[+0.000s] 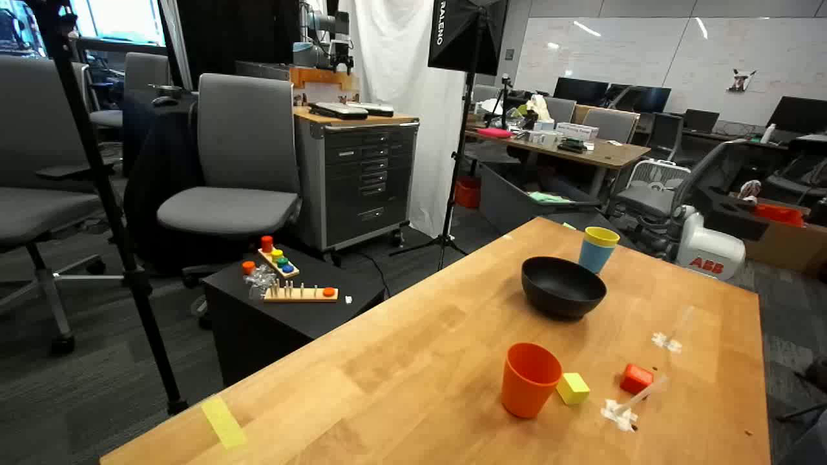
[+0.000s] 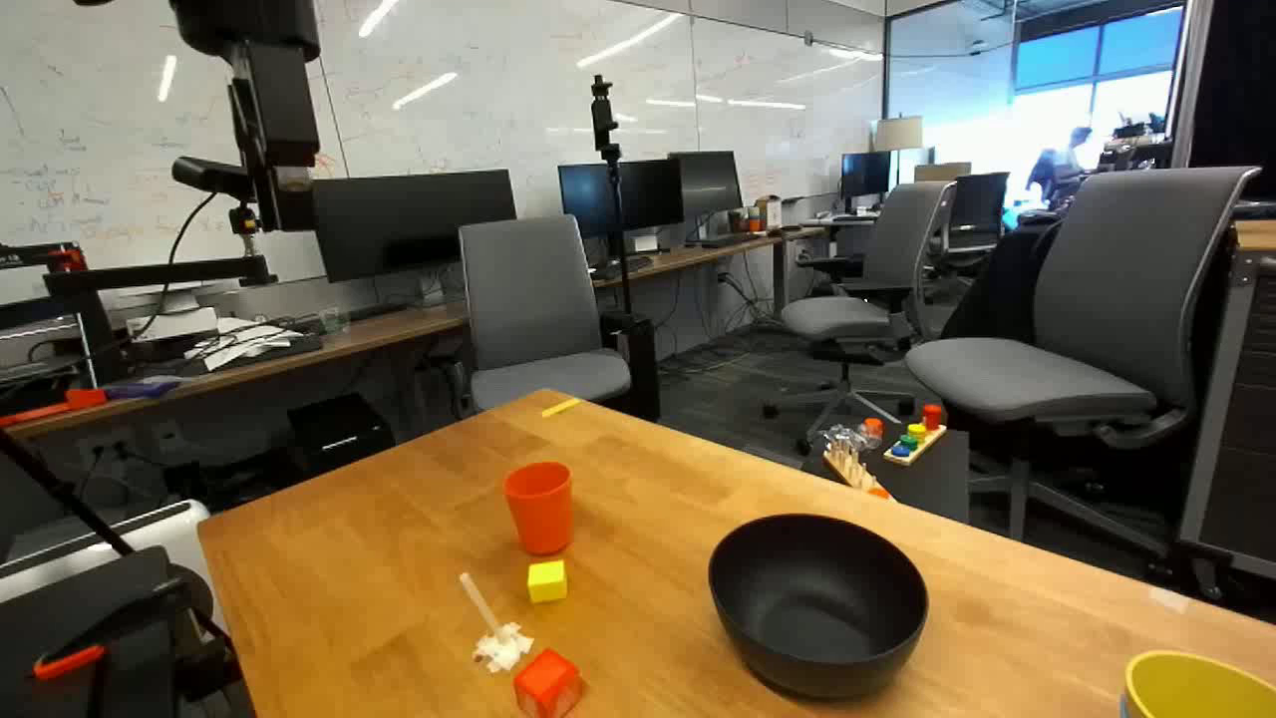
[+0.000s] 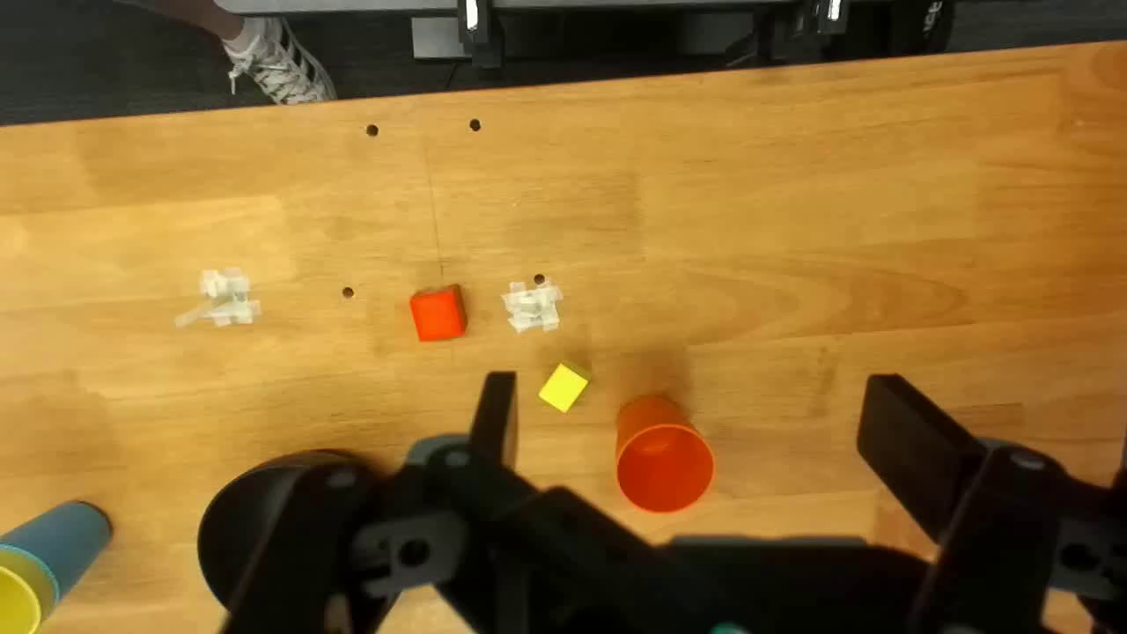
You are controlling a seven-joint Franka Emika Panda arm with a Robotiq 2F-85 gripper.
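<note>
Wide apart in the wrist view, the two fingers of my gripper are open, high above the table with nothing held between them. An orange cup (image 3: 663, 465) stands upright on the wood, seen between the fingers from above. Close beside it lies a yellow block (image 3: 564, 387); a red block (image 3: 438, 313) sits farther off. The black bowl (image 1: 563, 287) rests upright on the table and is partly hidden by a finger in the wrist view. Behind the bowl in exterior view 1 stands a blue cup (image 1: 594, 256) with a yellow cup (image 1: 601, 235) nested in its top.
White tape patches (image 1: 620, 415) with clear straw-like pieces are stuck to the tabletop (image 1: 434, 356). Yellow tape (image 1: 224, 422) marks one end. Much of the table on that side is bare. Pegboard toys (image 1: 300, 294) lie on a separate black stand.
</note>
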